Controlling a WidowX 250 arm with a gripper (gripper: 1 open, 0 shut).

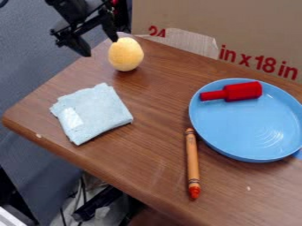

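My black gripper [92,41] hangs at the upper left, over the table's far edge, with its two fingers spread apart and nothing seen between them. A pale yellow round object [125,56] stands on the wooden table just right of it. A folded light-blue cloth [90,112] lies at the left of the table. A red cylindrical object with a handle [236,91] rests on a blue plate [248,132] at the right. An orange crayon-like stick [192,163] lies left of the plate.
A cardboard box [224,31] stands behind the table's back edge. The table [130,163] has clear room in the middle, between cloth, plate and yellow object, and at the front.
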